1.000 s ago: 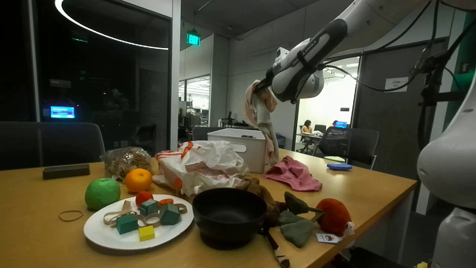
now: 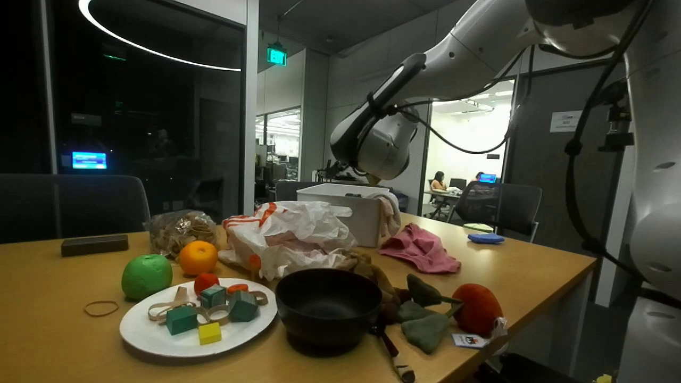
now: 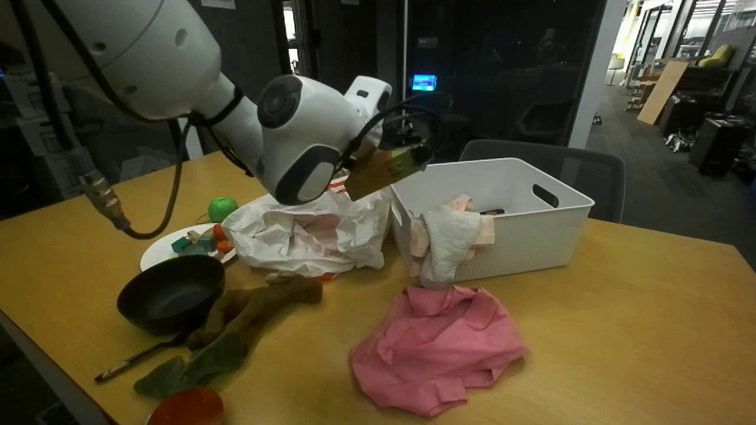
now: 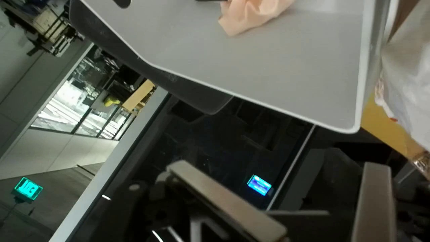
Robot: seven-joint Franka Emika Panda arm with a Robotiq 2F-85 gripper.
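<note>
A peach and white cloth (image 3: 450,244) is draped over the near side of the white box (image 3: 521,248). Part of it hangs outside, and a peach end (image 4: 250,16) lies inside, seen at the top of the wrist view. My gripper stands open, its two fingers (image 4: 227,199) well apart, with no cloth between them. In exterior view 2 the wrist is above the box's left side, apart from the cloth; the fingertips are hard to make out there.
A white plastic bag (image 3: 312,230) sits against the box. A pink cloth (image 3: 439,347) lies in front. Farther left are a black bowl (image 2: 329,306), soft toys and a plate (image 2: 143,329) with blocks. The table's right side is clear in exterior view 2.
A second ago the cloth hung from my gripper above the box's edge. Now it rests over the rim, out of the grip, and the arm has moved lower and to the left in exterior view 1.
</note>
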